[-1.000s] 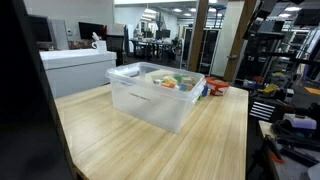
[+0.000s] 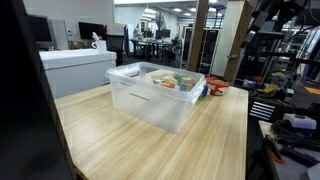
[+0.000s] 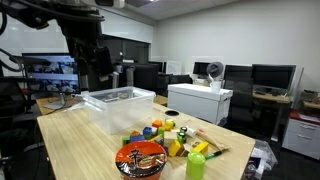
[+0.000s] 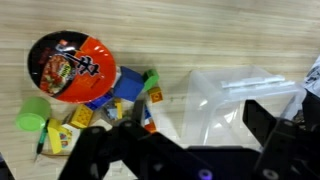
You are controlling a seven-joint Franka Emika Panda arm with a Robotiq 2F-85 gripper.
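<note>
Over the table hangs my gripper, its two dark fingers wide apart and nothing between them in the wrist view. Below it stands a clear plastic bin point(image 2: 155, 98), with part of its rim under the right finger in that view. A red round container point(image 3: 141, 159) with a dark patterned lid sits beside several colored wooden blocks, among them a blue block point(image 4: 129, 83) and a yellow block point(image 4: 81, 116). A green cylinder point(image 4: 33, 113) stands at the edge of this group. In exterior view 1 the bin partly hides the blocks.
Bare wooden tabletop point(image 2: 105, 135) lies on the near side of the bin in exterior view 1. A white cabinet point(image 3: 198, 101) stands behind the table. A plastic bag point(image 3: 262, 158) lies by the table's right edge.
In exterior view 1 the arm at upper right has come lower and farther left into the picture. The bin and blocks have stayed in place.
</note>
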